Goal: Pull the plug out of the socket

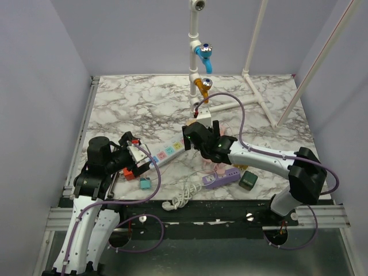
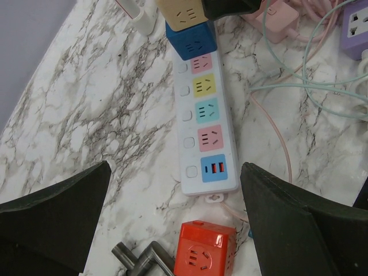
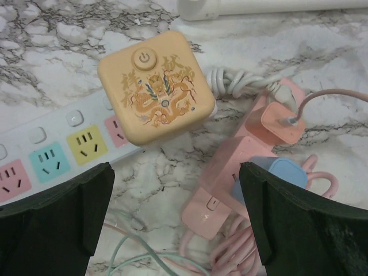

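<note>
A yellow-orange plug (image 3: 164, 92) with a dragon print stands at the far end of the white power strip (image 2: 187, 152). Beneath it, a blue block (image 2: 192, 41) rests on the strip in the left wrist view. My right gripper (image 1: 201, 137) is open, with the plug ahead of its fingers rather than between them. Part of the strip's far end is hidden under the right hand in the top view. Open and empty, my left gripper (image 1: 134, 156) hangs over the strip's near end, close to a red plug (image 2: 202, 253).
A pink strip (image 3: 199, 217) bearing pink and blue plugs lies right of the white one. Coiled pink cords and pale green cables (image 2: 299, 86) are close by. A purple strip (image 1: 222, 177) and dark green block (image 1: 248, 180) sit in front. White pipes (image 3: 276, 6) run behind.
</note>
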